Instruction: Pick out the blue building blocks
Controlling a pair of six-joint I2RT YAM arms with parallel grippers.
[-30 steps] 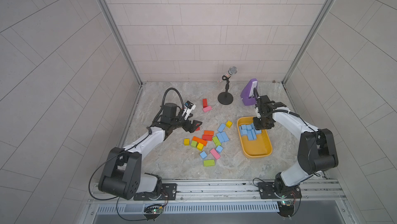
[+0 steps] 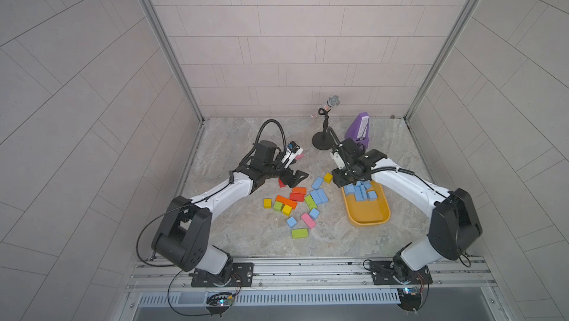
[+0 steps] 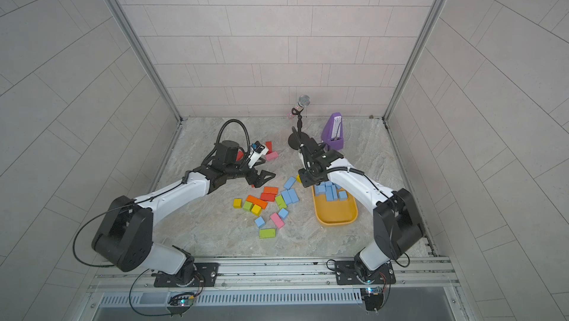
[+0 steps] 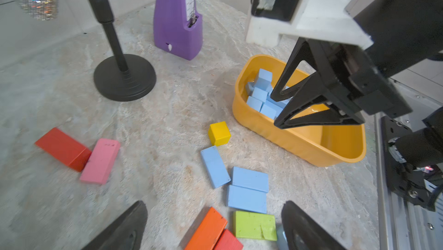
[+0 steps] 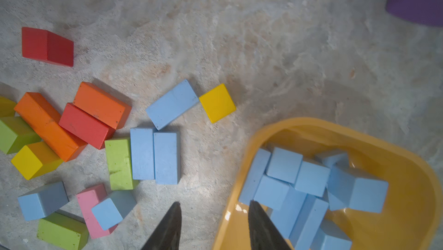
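On the table several blue blocks lie loose: one beside a yellow cube, an adjacent blue pair, a blue cube against a pink block and a blue cube further left. More blue blocks fill the back part of the yellow tray. My right gripper hangs by the tray's left rim, its fingers apart and nothing between them. Over the table's middle, left of the blue blocks, my left gripper is open and empty. One of its fingers partly hides a blue block.
Red, orange, green, yellow and pink blocks lie among the blue ones, such as a green block at the front. A microphone stand and a purple metronome stand behind. The two grippers are close together. The table's front left is clear.
My right gripper has swung left from above the tray to its left rim, uncovering a blue block at the tray's right side. My left gripper has moved right across the table.
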